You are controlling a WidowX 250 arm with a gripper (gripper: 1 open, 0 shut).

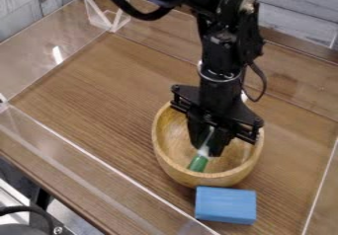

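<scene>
My black gripper [211, 130] reaches down into a round wooden bowl [179, 158] at the lower middle of the camera view. Its tips are low in the bowl, shut on a slim green-and-white object [200, 162] that lies slanted, its green end toward the front of the bowl. The fingertips are dark and partly hide the object's upper part.
A blue block [224, 204] sits just in front of the bowl at the lower right. The wooden table [93, 101] is clear to the left and behind. Clear plastic walls edge the table, with cables at the lower left.
</scene>
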